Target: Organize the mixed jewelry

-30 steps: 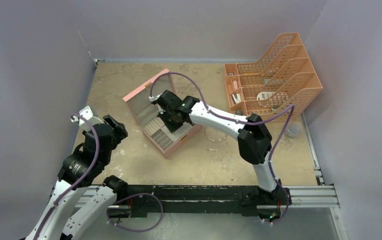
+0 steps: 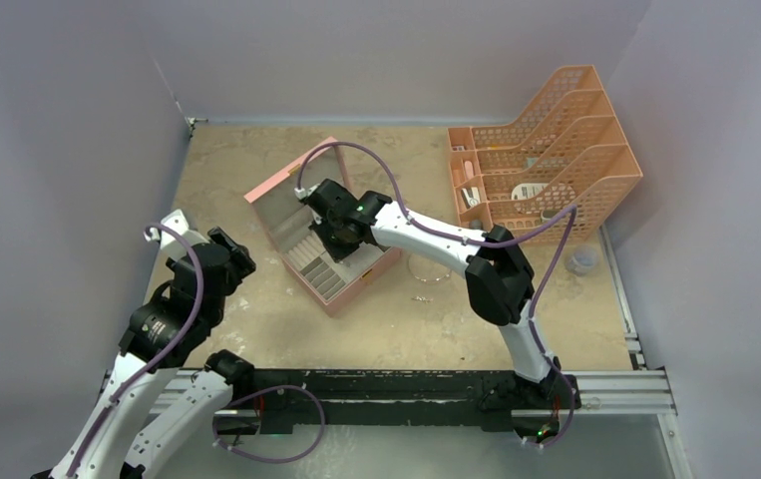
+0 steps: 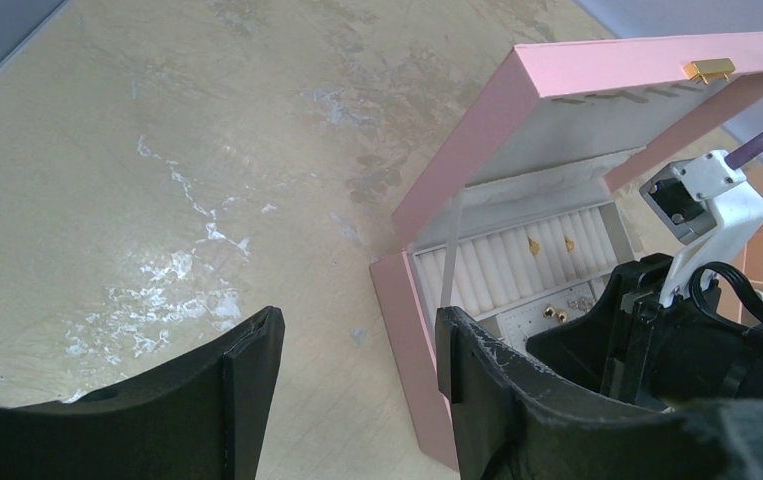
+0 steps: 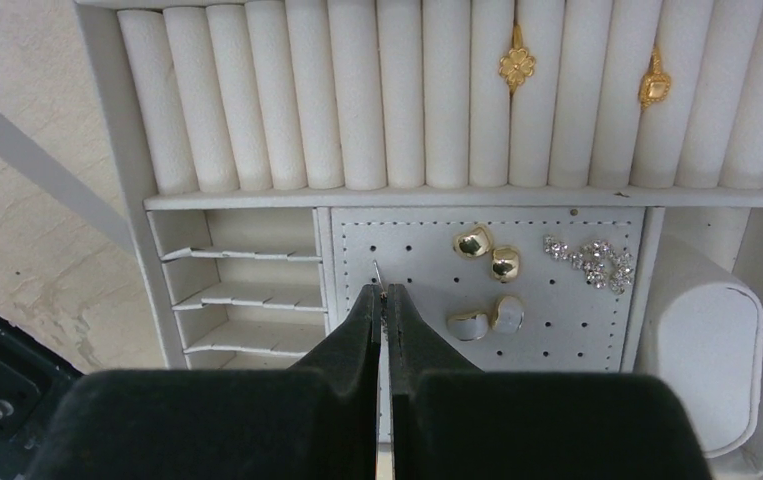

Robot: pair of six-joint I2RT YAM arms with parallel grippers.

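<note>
The pink jewelry box [image 3: 407,340] stands with its lid raised. In the right wrist view, two gold rings [image 4: 517,68] sit between the white ring rolls. Below them on the dotted earring panel [image 4: 547,345] are gold earrings [image 4: 505,263], white-faced earrings [image 4: 468,326] and a sparkling cluster [image 4: 597,265]. My right gripper is shut over the panel's left part; a thin silver earring [image 4: 378,271] shows at its fingertips, its pin pointing up toward the holes. Outside the box, my left gripper stands open and empty.
Right of the box lie a necklace [image 2: 430,278] and a small shiny piece [image 2: 422,299]. An orange organizer [image 2: 615,165] fills the back right, with a clear cup [image 2: 582,260] close by. The slotted compartments [image 4: 247,280] look empty.
My right arm has shifted very slightly, its gripper staying over the box. The left arm has hardly moved. The box and the pieces on the table are where they were.
</note>
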